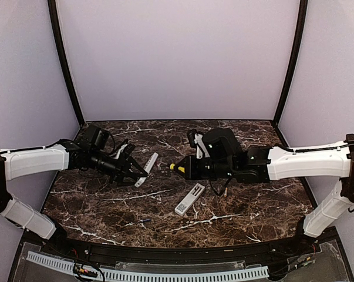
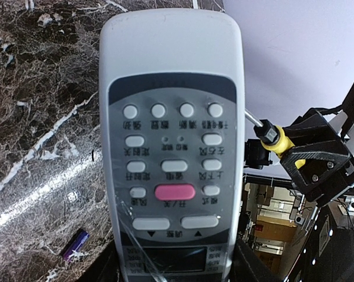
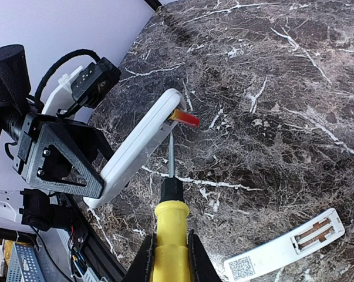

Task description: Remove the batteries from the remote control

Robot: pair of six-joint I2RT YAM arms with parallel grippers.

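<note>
My left gripper [image 1: 141, 174] is shut around the lower end of a white remote control [image 2: 171, 53], holding it tilted above the table. Its button face fills the left wrist view. In the right wrist view, a red and orange battery [image 3: 185, 118] sticks out from the back of the held remote near its upper end. My right gripper is shut on the yellow handle of a screwdriver [image 3: 172, 220]. The screwdriver's metal tip points at the remote's back, just below the battery; whether they touch I cannot tell.
On the table lies another white remote [image 1: 189, 200], its battery compartment open and facing up. A small dark blue battery [image 2: 76, 244] lies nearer the front edge, and a small orange piece [image 1: 226, 192] lies to the right. Much of the marble-patterned surface is bare.
</note>
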